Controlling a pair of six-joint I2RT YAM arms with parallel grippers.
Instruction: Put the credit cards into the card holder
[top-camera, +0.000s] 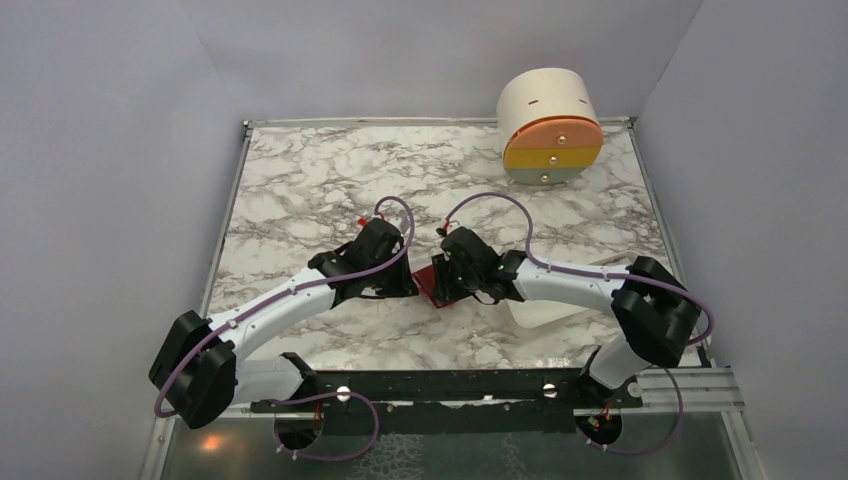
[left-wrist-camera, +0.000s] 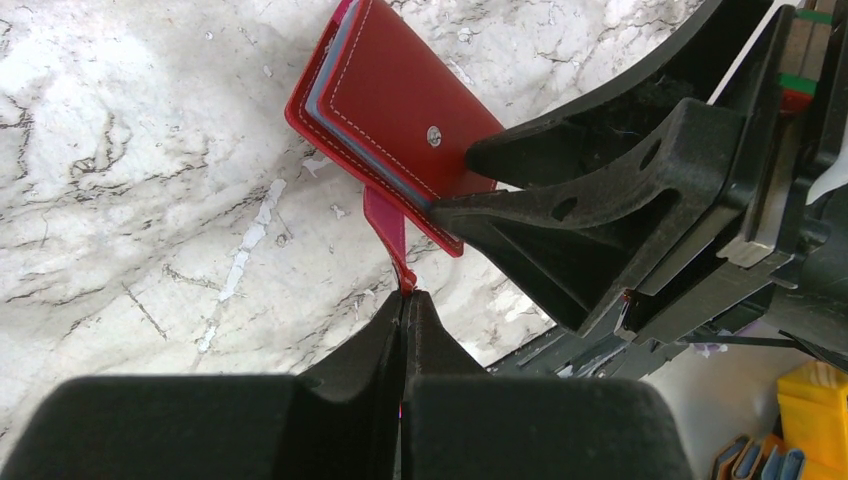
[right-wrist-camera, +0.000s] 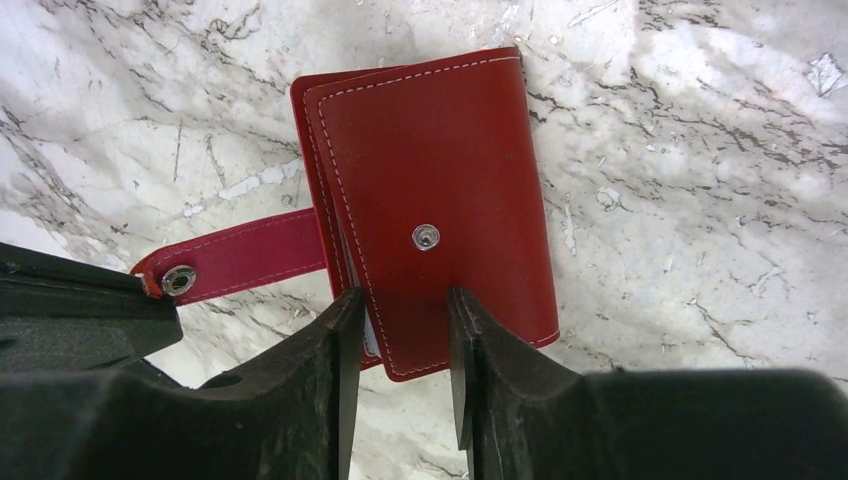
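The dark red card holder lies folded on the marbled table, its snap stud facing up. Along its opening edge a pale blue-grey layer shows between the flaps; whether this is a card I cannot tell. The strap sticks out sideways, and its end is pinched in my left gripper, which is shut. My right gripper is part open at a lower corner of the holder, one finger on each side of the opening edge. No loose credit cards are visible.
At the back right stands a white drum-shaped cabinet with coloured drawers. A white tray lies partly under the right arm. The table's back left is clear.
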